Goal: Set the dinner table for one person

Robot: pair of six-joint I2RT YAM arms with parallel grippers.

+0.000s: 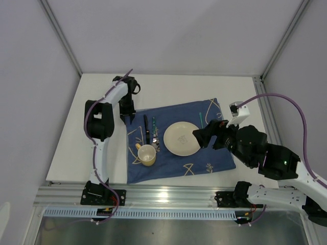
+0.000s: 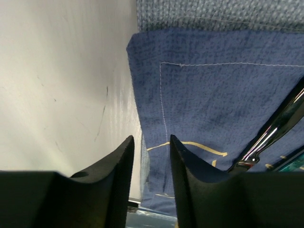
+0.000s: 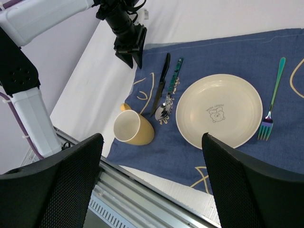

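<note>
A blue placemat (image 1: pixel 184 166) carries a cream plate (image 1: pixel 182 138), a yellow mug (image 1: pixel 146 155) at lower left, a black knife (image 1: pixel 146 127), a green-handled spoon (image 3: pixel 164 109) and, right of the plate, a green fork (image 3: pixel 266 124). My left gripper is low over the mat's upper-left corner, slightly open, with blue cloth visible between and beyond its fingers; whether it touches cannot be told. My right gripper hangs open above the right front part of the mat, nothing between its fingers.
Bare white table (image 1: pixel 87 153) surrounds the mat, with more room at the left and back. Metal rails (image 1: pixel 158 190) run along the front edge.
</note>
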